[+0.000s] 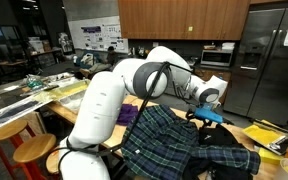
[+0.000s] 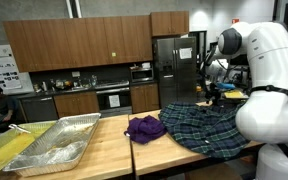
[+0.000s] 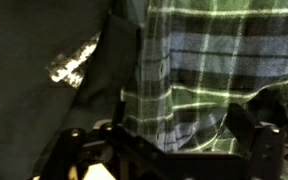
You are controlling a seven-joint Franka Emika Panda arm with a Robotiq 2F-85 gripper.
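Observation:
A dark green and blue plaid cloth [image 1: 157,143] is spread, rumpled, over much of the table; it fills the right side of the wrist view, as plaid fabric [image 3: 209,50]. Black cloth [image 1: 226,150] lies at its right, and in the wrist view the black fabric [image 3: 19,120] with a pale shiny patch borders the plaid. My gripper is open above this border, its fingers set apart, nothing held between them. Whether the fingertips touch the fabric, I cannot tell.
A purple cloth [image 2: 147,129] lies just left of the plaid. Foil trays [image 2: 54,145] stand beyond it. Yellow items [image 1: 266,136] sit at the right edge, near the plaid.

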